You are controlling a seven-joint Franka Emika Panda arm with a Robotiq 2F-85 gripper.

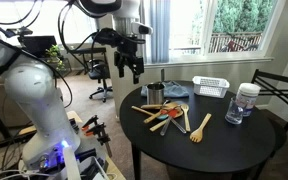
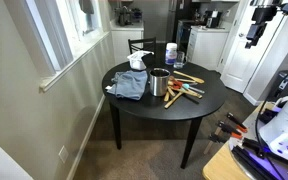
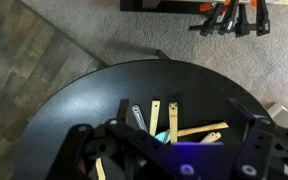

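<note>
Above the near edge of a round black table (image 1: 209,160), my gripper (image 1: 129,75) hangs open, its fingers apart and nothing between them. In the wrist view the gripper spans handles on the tabletop far below. Several wooden utensils lie spread there, among them a slotted spoon (image 1: 198,131), with colored handles mixed in. Beside them stands a shiny metal pot (image 2: 159,80). A grey-blue cloth (image 2: 130,84) lies crumpled next to the pot. The pot is not visible in the wrist view.
A white basket (image 1: 211,86) and a large white-lidded jar (image 1: 245,97) stand toward the table's far side, with a clear container (image 2: 179,63) near the jar. A dark chair stands at the table. Bare tabletop shows at the near right in exterior view 1.
</note>
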